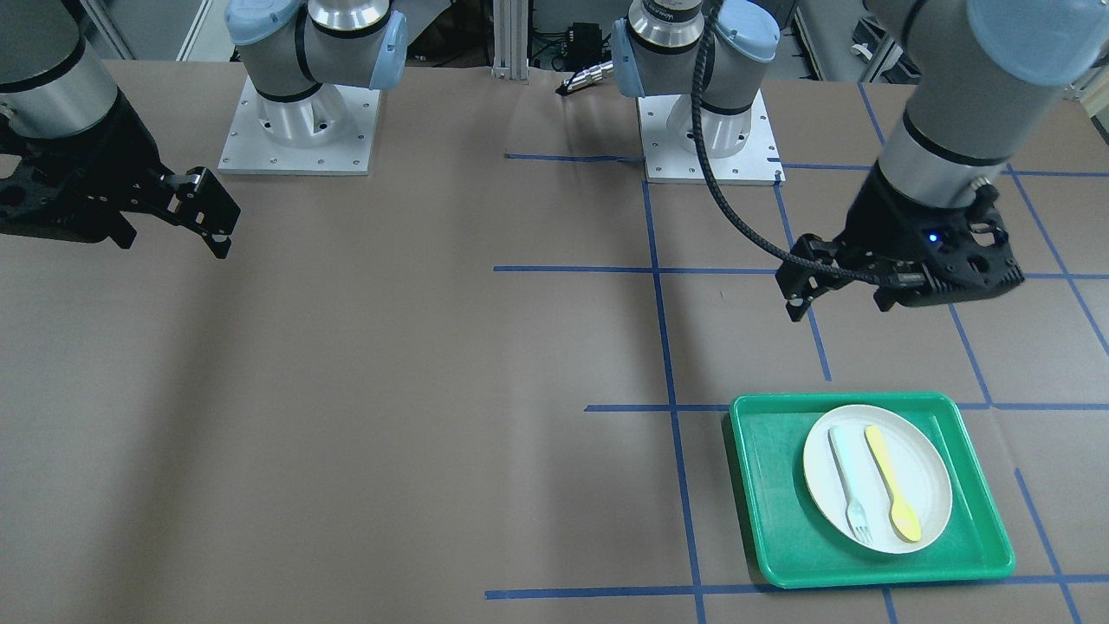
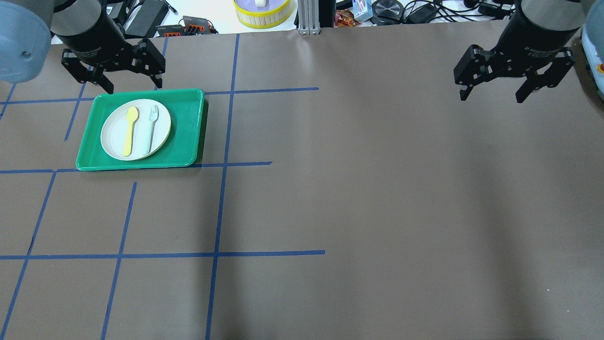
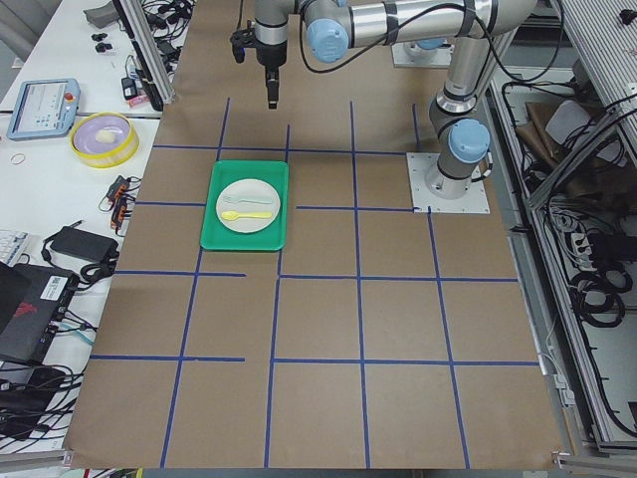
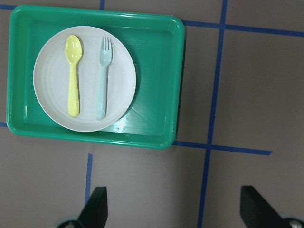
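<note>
A green tray [image 1: 769, 489] holds a white plate [image 1: 832, 478], on which lie a light blue fork [image 4: 102, 85] and a yellow spoon [image 4: 73, 85], side by side. My gripper hangs above the table beside the tray, higher than it, its fingertips far apart at the bottom edge of the left wrist view, open and empty. In the front view it [image 1: 837, 307] is at upper right, behind the tray.
A second arm's gripper [image 2: 492, 96] hangs at the right in the top view. The brown table with blue tape lines [image 2: 368, 198] is otherwise clear. Cables and devices lie beyond its edges.
</note>
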